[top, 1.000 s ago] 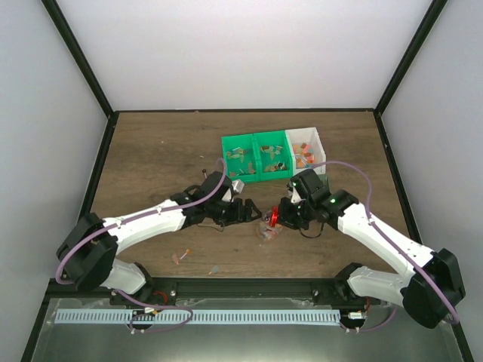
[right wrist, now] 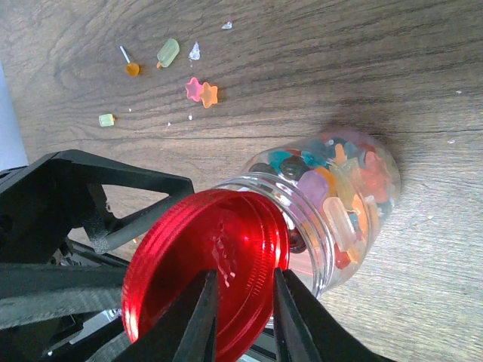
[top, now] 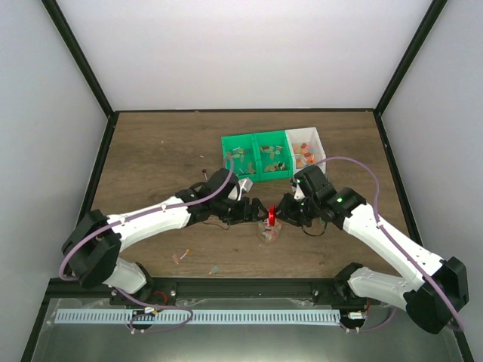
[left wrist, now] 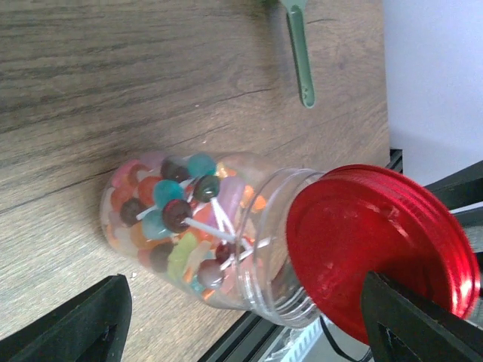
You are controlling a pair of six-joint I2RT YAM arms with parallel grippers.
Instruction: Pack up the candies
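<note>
A clear jar [left wrist: 181,219] full of small colourful candies stands upright on the wooden table, its open mouth near a red lid [right wrist: 204,264]. My right gripper is at the lid [top: 271,215]; whether its fingers grip it is hard to tell. My left gripper stands open just left of the lid, its fingers to either side in the lower part of the left wrist view.
Green bins [top: 257,136] and a white bin [top: 305,134] with pieces stand at the back. Loose candies [right wrist: 202,92] lie on the table, and a green scoop [left wrist: 300,60] lies beyond the jar. The table's sides are clear.
The red lid has swung off the jar's mouth and turned more upright. My left gripper has moved slightly right toward it, and the right arm has shifted slightly.
</note>
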